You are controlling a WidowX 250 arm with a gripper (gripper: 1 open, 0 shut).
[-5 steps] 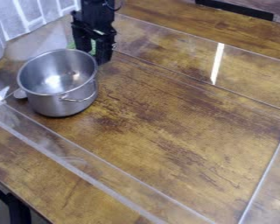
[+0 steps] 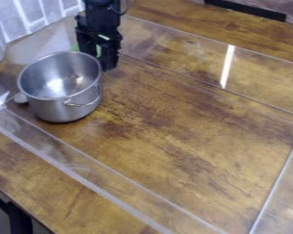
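A large steel pot point(image 2: 61, 91) with side handles stands at the left of the wooden table. Just behind it, at the upper left, my black gripper point(image 2: 100, 50) is lowered close to the table beside a small green object point(image 2: 81, 48), which it partly covers. Whether the fingers are shut on that object I cannot tell.
The wooden table point(image 2: 198, 128) is clear across the middle and right, inside transparent edging strips. Pale crumpled material lies at the top left, and a dark ledge runs along the top right.
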